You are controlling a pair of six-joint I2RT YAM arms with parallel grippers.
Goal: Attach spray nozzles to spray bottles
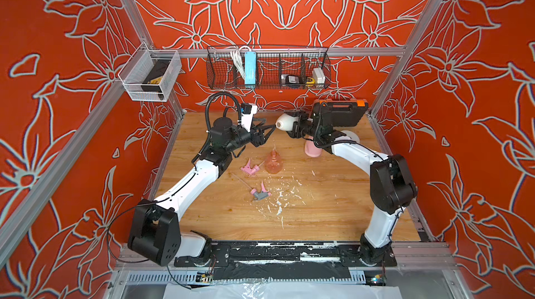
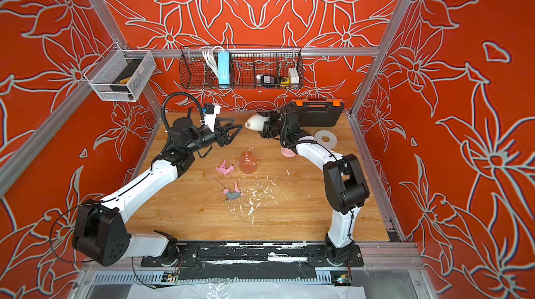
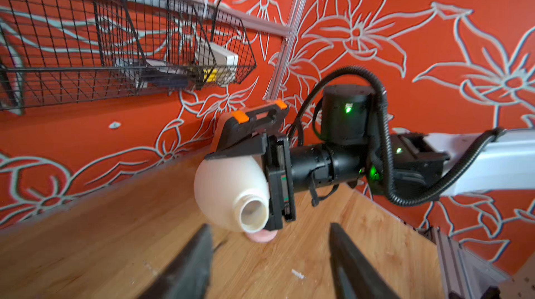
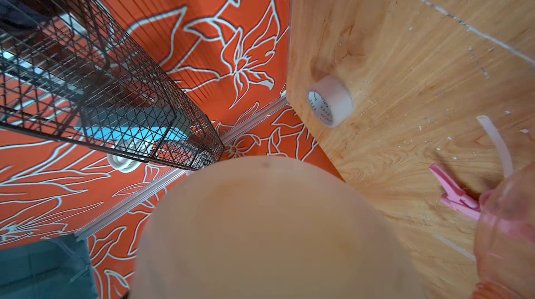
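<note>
My right gripper [image 1: 295, 123] is shut on a white bottle [image 3: 223, 187], held on its side with the open neck toward my left gripper [image 2: 234, 129], whose fingers are spread with nothing between them, just short of the neck. Below them a clear orange bottle [image 1: 273, 164] stands on the table. A pink nozzle [image 1: 249, 168] lies left of it, and a grey-and-pink nozzle [image 1: 260, 193] nearer the front. A pink bottle [image 1: 313, 148] stands partly hidden under the right arm.
A black case [image 2: 320, 115] is at the back right beside a white ring [image 2: 325, 134]. A wire basket [image 1: 267, 70] hangs on the back wall above the grippers. A tape roll [image 4: 330, 101] lies on the wood. The front right of the table is clear.
</note>
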